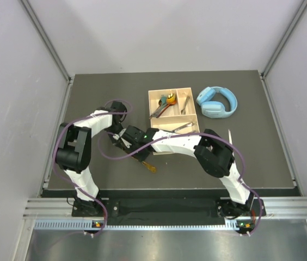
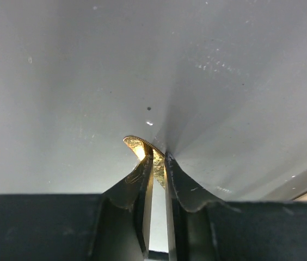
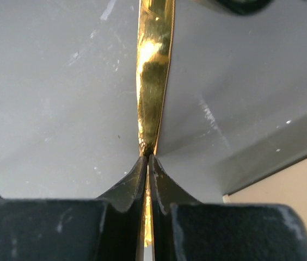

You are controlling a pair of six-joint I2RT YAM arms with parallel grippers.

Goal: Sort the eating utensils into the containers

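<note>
A gold knife-like utensil (image 3: 153, 76) lies on the grey table, its end showing at lower middle in the top view (image 1: 151, 167). My right gripper is shut on its narrow part. My left gripper sits over a gold tip, fingers close around it; whether it grips is hard to tell. Both grippers meet left of the divided wooden container (image 1: 172, 122), which holds spoons and other utensils in its compartments. In the top view the arms hide most of the gold utensil.
Blue headphones (image 1: 219, 111) lie right of the container. A pale stick-like object (image 1: 229, 136) stands out at the right. The table is clear at back left and at front right. The container's edge (image 3: 273, 190) is beside my right gripper.
</note>
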